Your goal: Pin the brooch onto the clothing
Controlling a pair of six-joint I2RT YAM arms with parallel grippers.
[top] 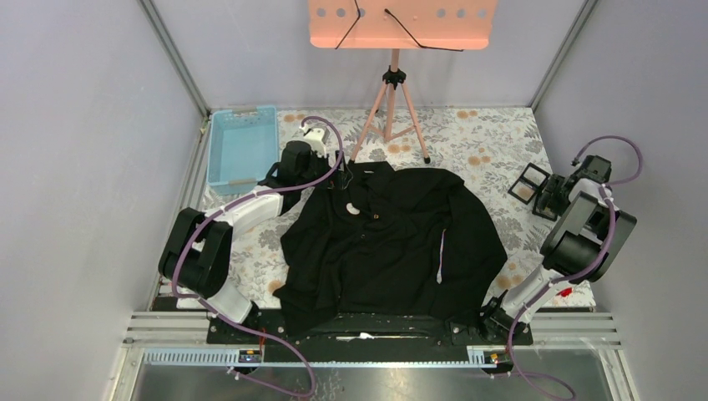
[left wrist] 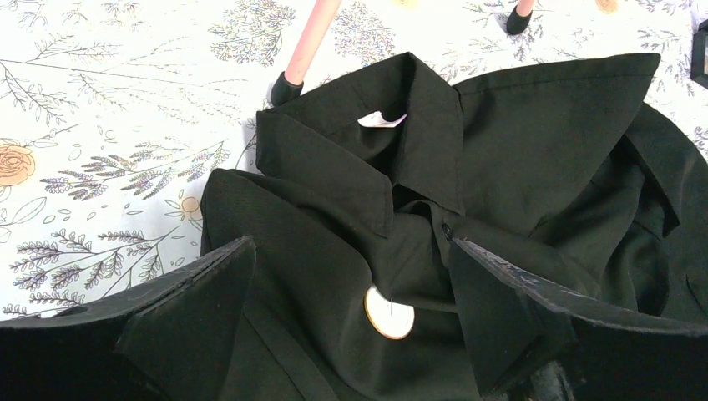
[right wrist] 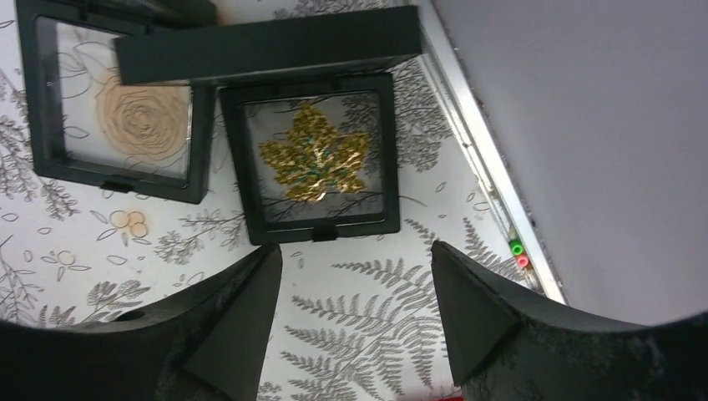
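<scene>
Black clothing (top: 392,259) is spread crumpled over the middle of the table, with a white oval patch (left wrist: 389,317) showing among its folds. My left gripper hangs open over its upper-left part, empty. At the right, a gold leaf brooch (right wrist: 313,154) with glittery surface lies in a black square frame (right wrist: 391,159); a black lid-like piece (right wrist: 267,46) stands at its back edge. My right gripper is above the table just short of that frame, fingers apart, nothing between them.
A second black frame (right wrist: 196,146) sits left of the brooch's frame. A blue basket (top: 214,146) stands back left, a pink stand (top: 391,109) at the back. The right wall and rail (right wrist: 509,200) are close beside the brooch.
</scene>
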